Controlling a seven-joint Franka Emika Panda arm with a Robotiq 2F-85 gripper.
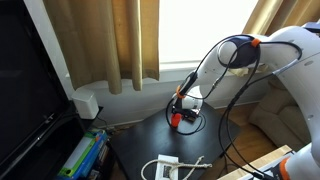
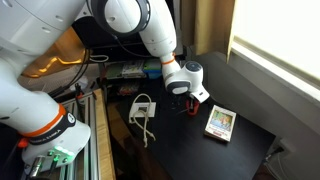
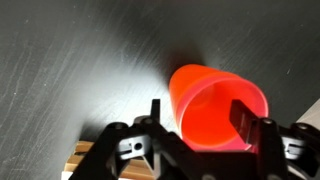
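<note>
An orange-red cup (image 3: pixel 205 85) lies under the gripper in the wrist view, its round mouth facing the camera. The fingers stand part open: one tip is outside the cup on the left, the other overlaps the cup's mouth, with the near rim between them. No firm contact with the rim shows. In exterior view 1 the red cup (image 1: pixel 176 119) is on the dark table beside the gripper. Exterior view 2 shows only a little of the red cup (image 2: pixel 193 108), partly hidden below the gripper.
A pale box (image 2: pixel 219 123) lies on the dark table (image 2: pixel 180 155) to the cup's right in exterior view 2. On the other side is a white board (image 2: pixel 143 108) with a pale cord. Colourful boxes (image 1: pixel 84 152) line the table's left in exterior view 1.
</note>
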